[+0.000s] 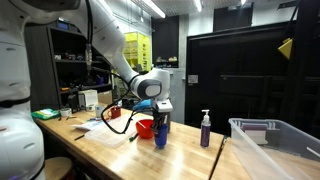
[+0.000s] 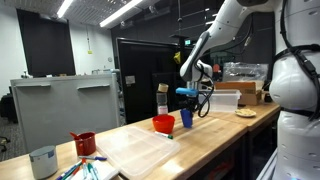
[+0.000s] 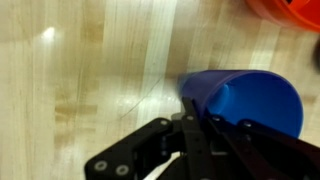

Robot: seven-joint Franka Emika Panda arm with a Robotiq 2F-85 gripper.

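Note:
A blue cup [image 1: 160,138] stands close to the wooden table top, beside a red-orange bowl [image 1: 145,129]. My gripper [image 1: 161,119] is above it, shut on its rim. In the wrist view the blue cup [image 3: 262,100] shows its open mouth, tilted in the picture, with the dark fingers at its near edge. From the other side the blue cup [image 2: 186,118] is right of the red bowl [image 2: 163,123], under the gripper [image 2: 188,104]. Whether the cup's base touches the table cannot be told.
A dark bottle [image 1: 205,131] stands to the right, before a clear plastic bin [image 1: 268,158]. At the other end are a pale tray [image 2: 140,148], a red pot [image 2: 85,146], a metal pot [image 2: 43,161] and several markers. Bare table lies in front of the cup.

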